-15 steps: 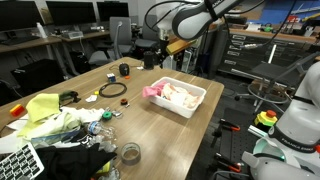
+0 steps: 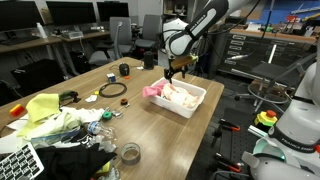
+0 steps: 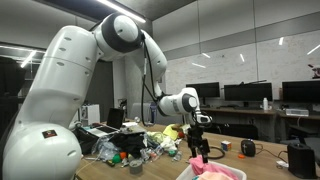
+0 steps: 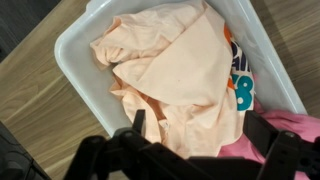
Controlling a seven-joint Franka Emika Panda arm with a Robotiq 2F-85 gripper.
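Observation:
My gripper (image 2: 174, 77) hangs above the far side of a white bin (image 2: 166, 115) in the first exterior view. Its dark fingers (image 4: 135, 154) stand well apart at the bottom of the wrist view, so it is open with nothing between them. Inside the bin lies a crumpled peach cloth (image 4: 180, 75). A pink cloth (image 4: 295, 130) sits by the bin's lower right side in the wrist view, partly hidden by a finger. A patterned patch in blue and orange (image 4: 241, 80) shows at the peach cloth's edge. The second exterior view shows the gripper (image 3: 195, 157) over the pink cloth.
At the table's left lie heaped cloths (image 2: 50, 112), clear bottles (image 2: 100, 130), black fabric (image 2: 75, 160) and a roll of tape (image 2: 130, 153). A black cable ring (image 2: 113, 90) rests farther back. Bare wood (image 2: 150, 140) lies in front of the bin.
The arm has come down toward the bin, from higher up. The bin and the cloths look the same as before.

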